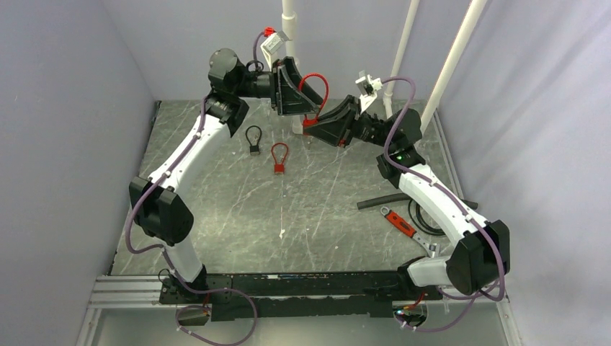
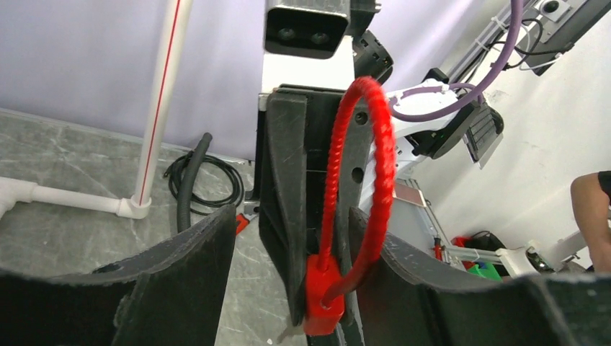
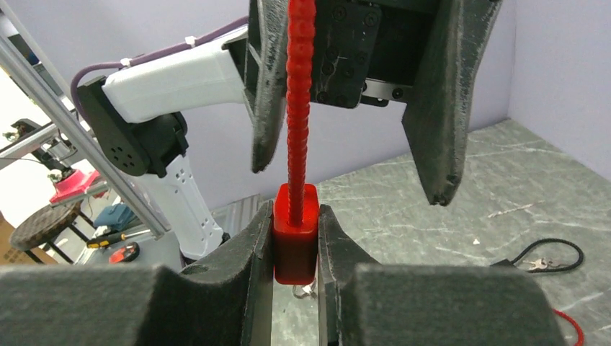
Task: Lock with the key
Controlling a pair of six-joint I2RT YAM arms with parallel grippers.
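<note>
A red cable padlock is gripped by its body (image 3: pixel 295 245) in my right gripper (image 1: pixel 308 128), whose fingers press on both sides. Its braided red loop (image 2: pixel 385 144) arches above the body; I cannot tell whether both ends are seated. Silvery metal, probably the key (image 3: pixel 308 290), shows just below the body in the right wrist view, mostly hidden by the fingers. My left gripper (image 1: pixel 315 106) is open, with its fingers (image 3: pixel 450 137) apart near the loop. From the left wrist view, the loop appears ahead of the gap between those fingers, not clamped.
On the grey table lie a black cable lock (image 1: pixel 254 140) and a second red cable lock (image 1: pixel 279 158). A wrench (image 1: pixel 403 225), a black tube (image 1: pixel 382 200) and a coiled cable (image 1: pixel 425 220) are at the right. White pipes (image 1: pixel 448 65) stand behind. The front middle is free.
</note>
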